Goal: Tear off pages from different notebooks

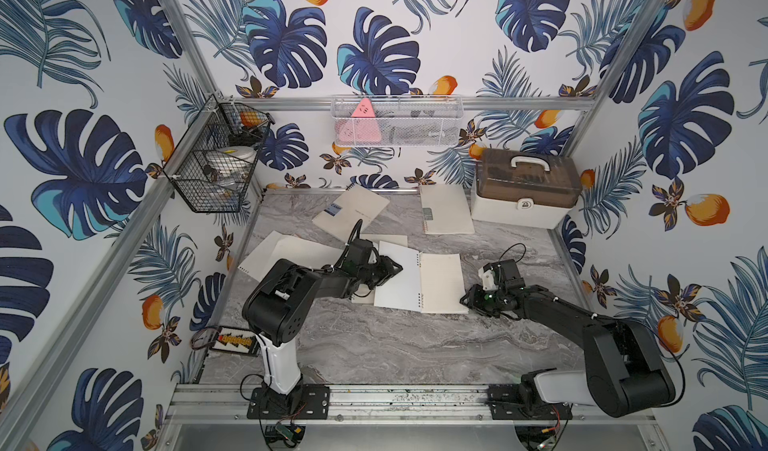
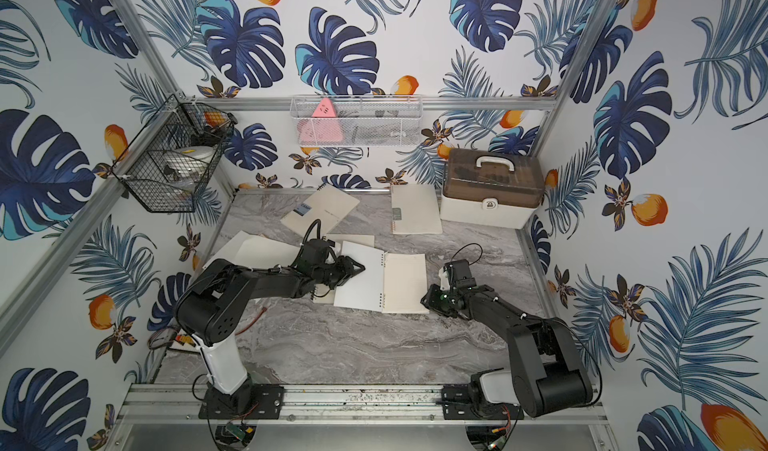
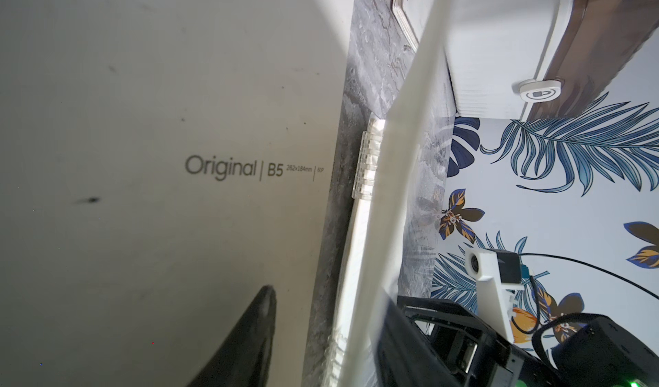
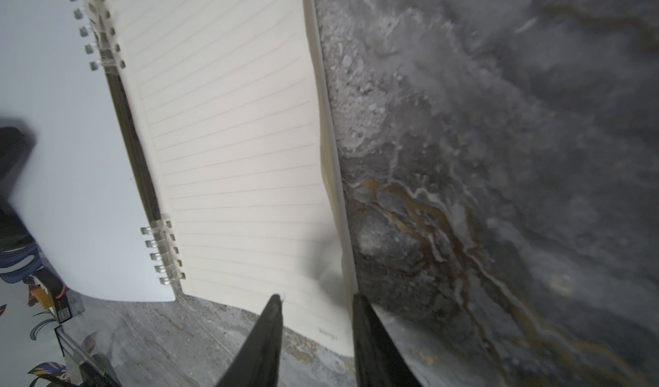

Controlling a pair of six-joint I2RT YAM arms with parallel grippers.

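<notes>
An open spiral notebook lies at the table's centre: a white cover on the left, cream ruled page on the right. My left gripper is shut on the white cover; its fingers and the white cover between them are blurred in the left wrist view. My right gripper is part open at the lower outer corner of the ruled page, its fingertips over that corner; contact is unclear.
Other notebooks lie at the back and loose cream sheets at left. A storage box fills the back right, a pen case the front left. The front middle is clear.
</notes>
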